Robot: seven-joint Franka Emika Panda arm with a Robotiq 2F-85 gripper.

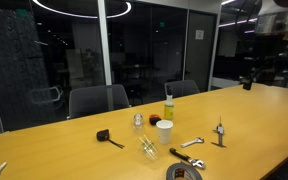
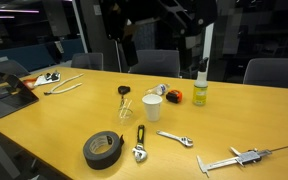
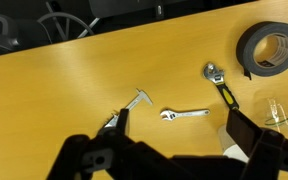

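My gripper hangs above the table, its two dark fingers wide apart and nothing between them. Below it in the wrist view lie a silver wrench, a caliper partly covered by the left finger, and a black-handled adjustable wrench. A roll of black tape lies toward the upper right. The white cup is partly hidden by the right finger. In exterior view 2 the gripper shows as a dark shape at the top, above the cup and tools.
A spray bottle, an orange-and-black item and a black tape measure stand farther back. Thin sticks lie near the cup. Chairs line the far edge. The table's right side is largely bare.
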